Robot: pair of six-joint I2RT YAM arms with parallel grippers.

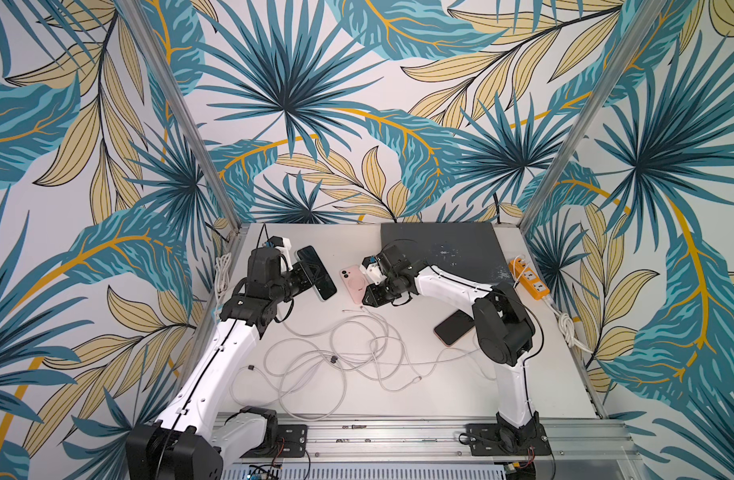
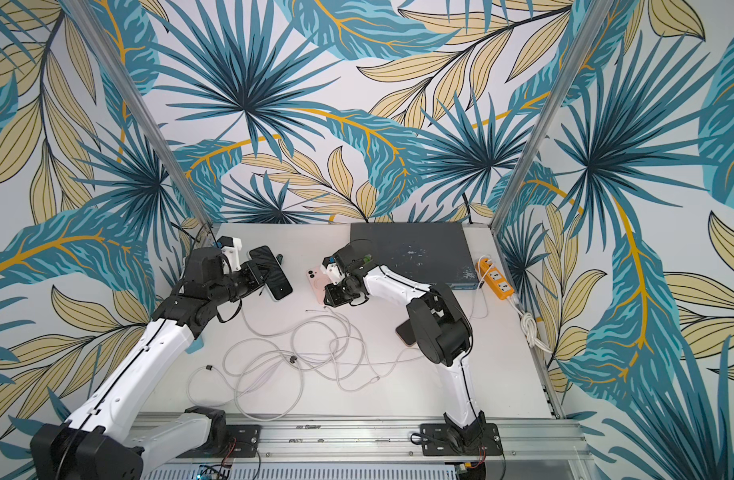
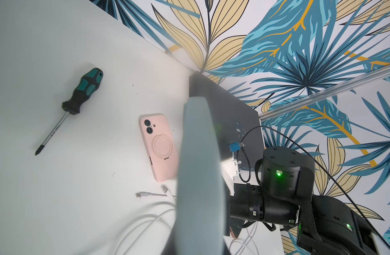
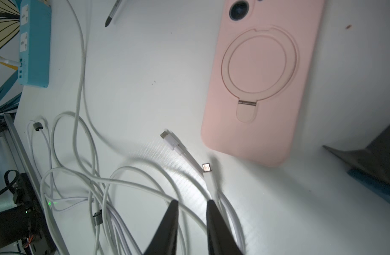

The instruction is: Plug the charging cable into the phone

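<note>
A dark-screened phone [image 1: 317, 273] is held off the table by my left gripper [image 1: 305, 277], which is shut on it. In the left wrist view the phone [image 3: 202, 170] is seen edge-on and hides the left fingertips. The right gripper stands part open, with a gap between its fingers and nothing seen gripped there. Just ahead of those fingers, two white cable ends lie close together: one plug [image 4: 173, 142] points up and left, while the other connector [image 4: 207, 167] shows its metal end. Both are near the lower end of a pink phone [image 4: 252, 85].
Loose white cable loops [image 1: 335, 352] cover the middle of the table. Another dark phone [image 1: 454, 327] lies at right. A grey board [image 1: 443, 252] and an orange power strip [image 1: 529, 277] stand further back and right. A screwdriver [image 3: 82, 91] lies at the back left.
</note>
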